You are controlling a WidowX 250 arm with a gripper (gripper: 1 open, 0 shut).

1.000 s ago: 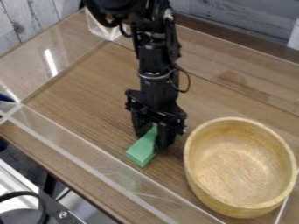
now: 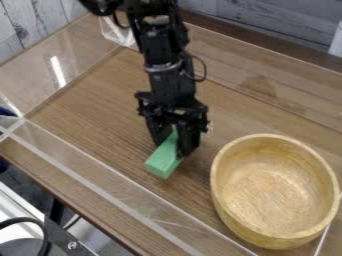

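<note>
My black gripper (image 2: 163, 135) reaches down from the top of the view to the middle of the wooden table. It is shut on a green object (image 2: 166, 154), which lies at or just above the table surface, its upper end hidden by the dark fingers. A round tan bowl (image 2: 274, 220) sits at the lower right, to the right of the green object and apart from it.
The wooden tabletop (image 2: 80, 110) is clear on the left and at the upper right. A clear plastic item (image 2: 115, 30) is at the upper left. Dark cables run at the lower left edge, off the table.
The gripper and green object have moved up in the view, away from the lower edge, over the last second. The bowl has stayed in place.
</note>
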